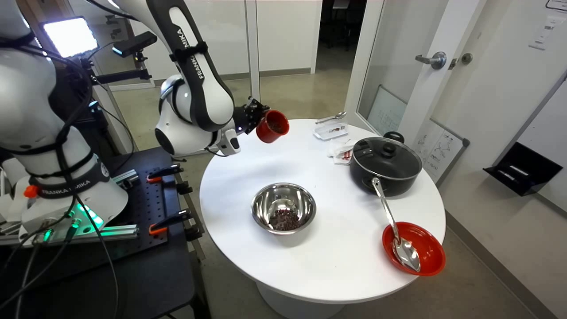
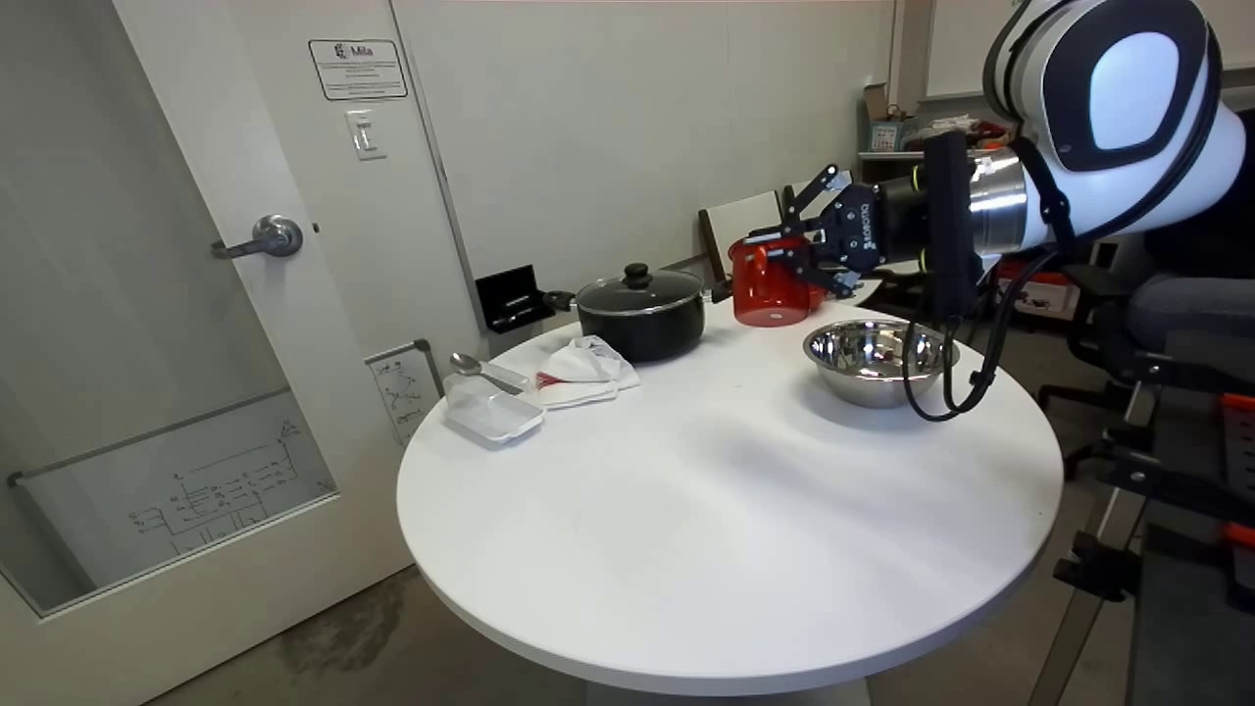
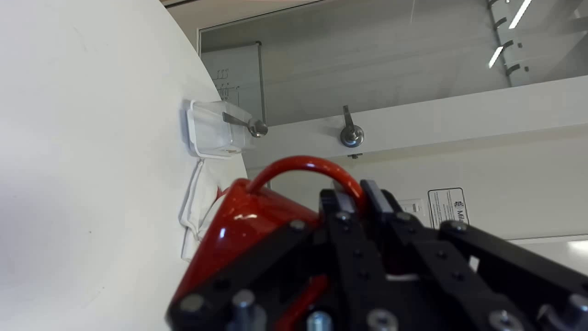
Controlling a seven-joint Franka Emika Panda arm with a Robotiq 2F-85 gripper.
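Observation:
A red mug is held above the table's far left part in exterior view 1, tilted, with dark bits inside it. My gripper is shut on the mug's handle, as the wrist view shows. Nearer the front stands a metal bowl with small dark brown pieces in its bottom. In exterior view 2 the mug hangs in the air, the gripper at its side, and the bowl appears to the right. The mug's inside is out of sight in the wrist view.
On the right are a lidded black pot and a red bowl with a large spoon leaning in it. A clear tray and a white cloth lie near the far edge. Much of the white table is bare.

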